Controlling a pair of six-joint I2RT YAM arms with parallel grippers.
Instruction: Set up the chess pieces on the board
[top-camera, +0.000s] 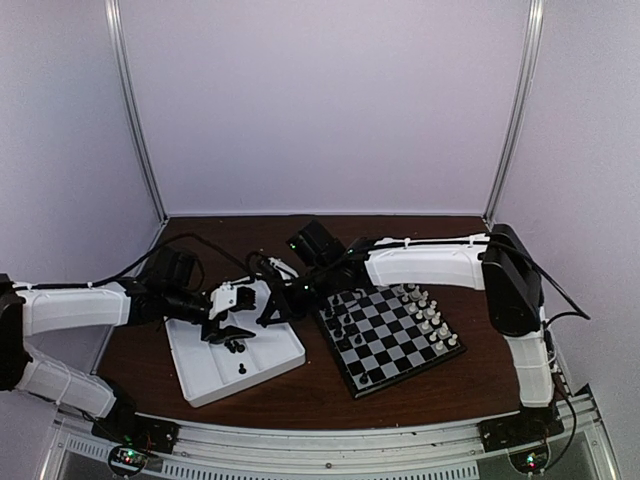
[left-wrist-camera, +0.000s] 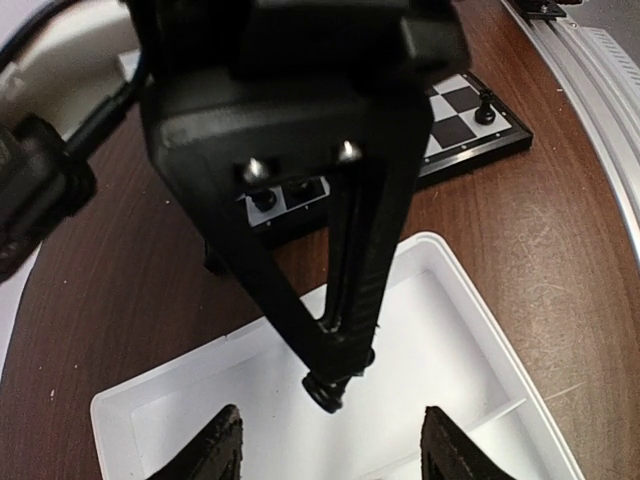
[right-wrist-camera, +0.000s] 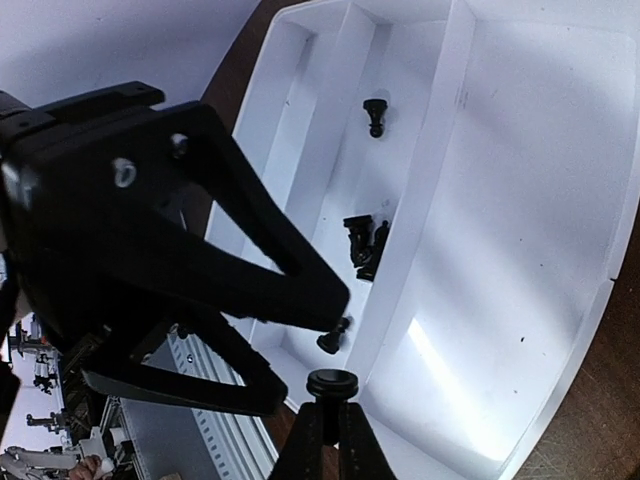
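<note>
My right gripper is shut on a black chess piece, whose round base points out from the fingertips. In the left wrist view that piece juts from the right fingers over the white tray. Facing it, my left gripper stands open with nothing between its fingers; the piece's base is close to their tips but appears free of them. Several black pieces lie in the tray's middle compartment, among them a lone one and a cluster. The chessboard is to the right of the tray.
White pieces line the board's right side. Black pieces stand along its left side, partly hidden by the right arm. The board's middle squares are bare. The tray's wide compartment is empty, and dividers separate the compartments.
</note>
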